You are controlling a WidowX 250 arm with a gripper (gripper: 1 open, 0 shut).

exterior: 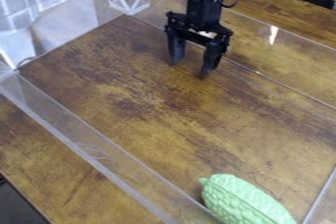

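My black gripper (194, 53) hangs near the back of the wooden work area, its two fingers apart and pointing down, with nothing seen between them. A pale green, ridged oblong object, like a toy bitter melon (247, 198), lies at the front right, well apart from the gripper.
Low clear plastic walls (79, 143) border the wooden surface (157, 120), whose middle is bare. At the back left are a checked pale cloth (46, 2) and a white item at the left edge.
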